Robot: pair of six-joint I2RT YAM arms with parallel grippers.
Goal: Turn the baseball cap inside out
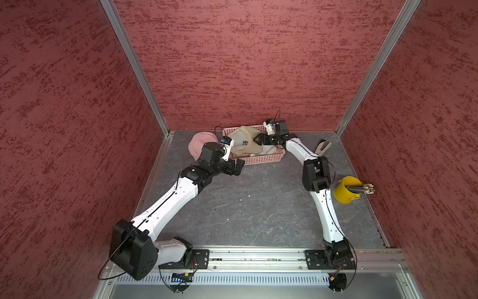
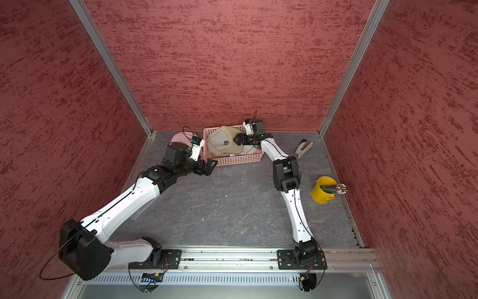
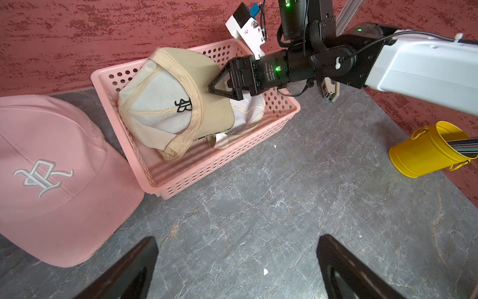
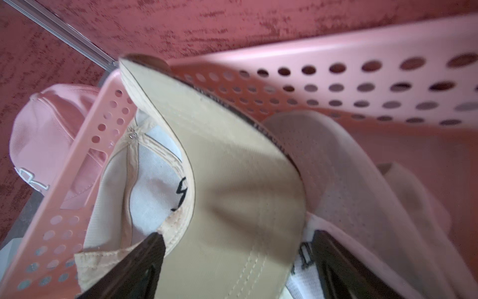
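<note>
A beige cap (image 3: 209, 74) lies in the pink basket (image 3: 219, 160), its pale inner lining and a black mark facing up and its brim toward the right. Over that brim stands my right gripper, open, with the brim passing between its fingers. Outside the basket at left rests a pink cap (image 3: 64, 189) with a white emblem. My left gripper hangs open over the table in front of the basket, nothing between its fingers. Whitish cloth or another cap (image 4: 378, 209) lies in the basket to the right of the beige brim.
On the right side of the table stands a yellow bucket (image 1: 346, 190) holding several thin sticks. A beige and dark object (image 1: 322, 146) lies near the back right. The table's middle (image 1: 249, 209) is clear. Behind the basket rises a red wall (image 1: 249, 64).
</note>
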